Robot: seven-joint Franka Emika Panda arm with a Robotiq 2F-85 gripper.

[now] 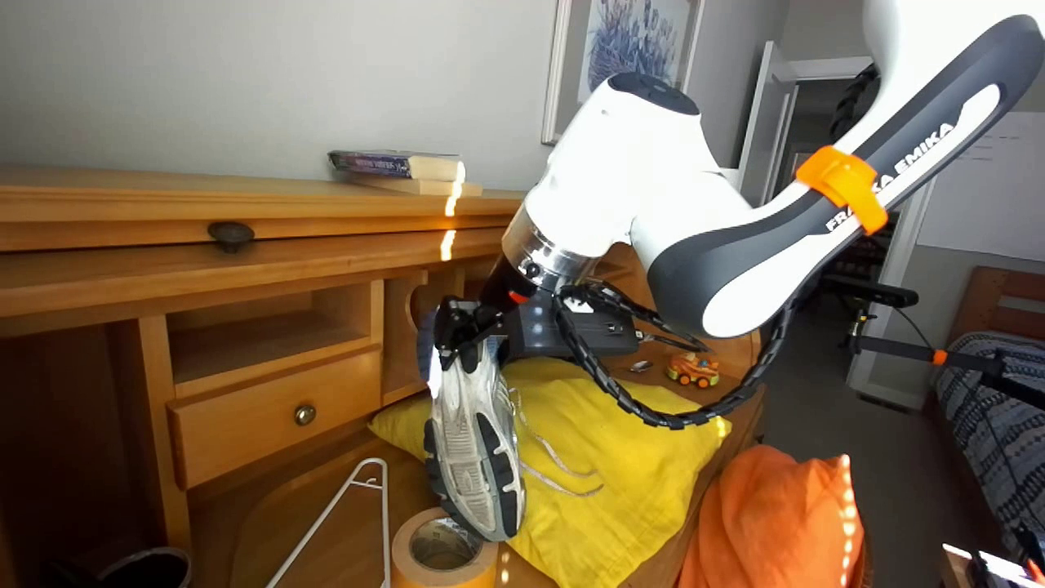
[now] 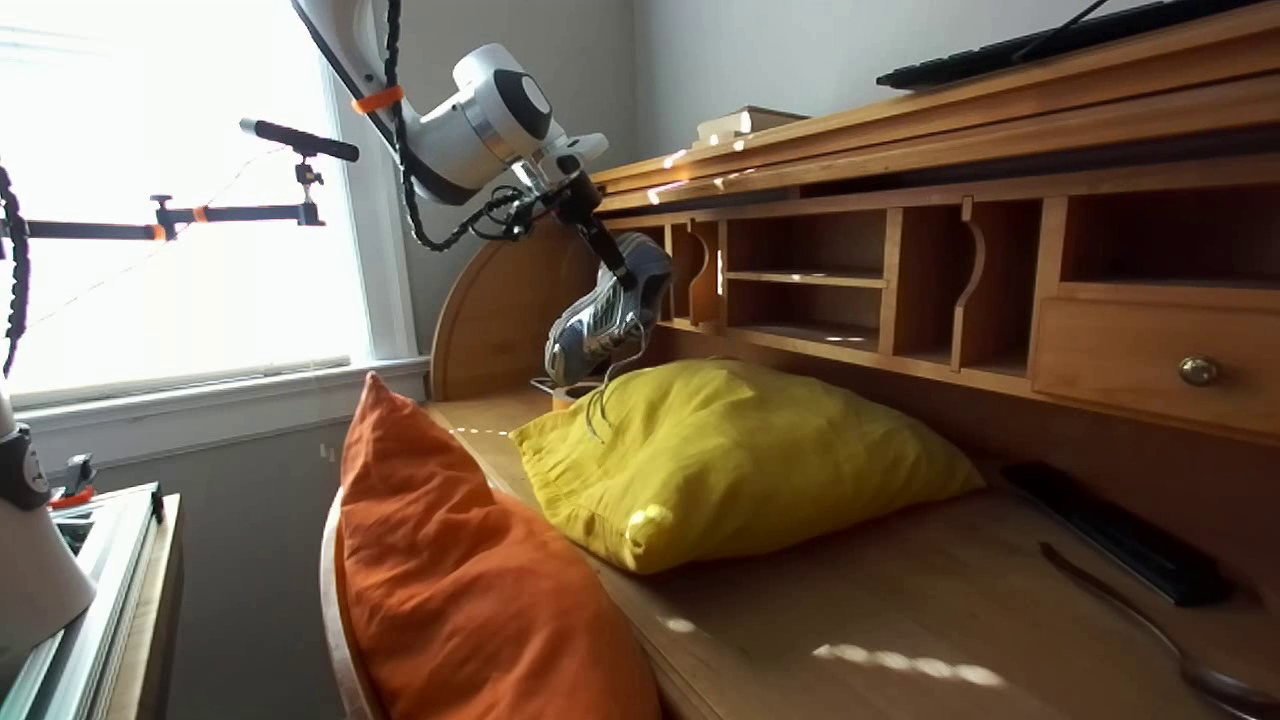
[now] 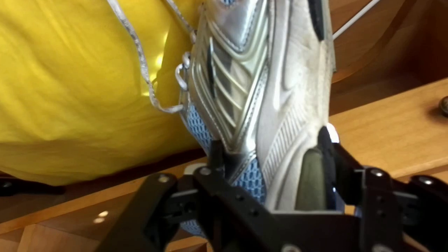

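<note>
A silver and blue running shoe (image 1: 474,441) hangs toe down, its laces dangling over the yellow pillow (image 1: 627,461). My gripper (image 1: 468,338) is shut on the heel end of the shoe. From the wrist view, one finger (image 3: 217,157) presses the blue mesh side and the other sits by the sole at the heel of the shoe (image 3: 268,96). In exterior view 2 the shoe (image 2: 609,306) hangs at the far left end of the yellow pillow (image 2: 744,456). Its toe overlaps the tape roll (image 1: 446,549) in exterior view 1; whether they touch I cannot tell.
A white hanger (image 1: 338,510) lies left of the tape roll. Desk cubbies and a drawer (image 1: 279,412) stand behind. An orange pillow (image 1: 784,519) rests at the desk's front edge. A toy car (image 1: 692,369), a black remote (image 2: 1116,528) and a spoon (image 2: 1128,600) lie beyond the yellow pillow.
</note>
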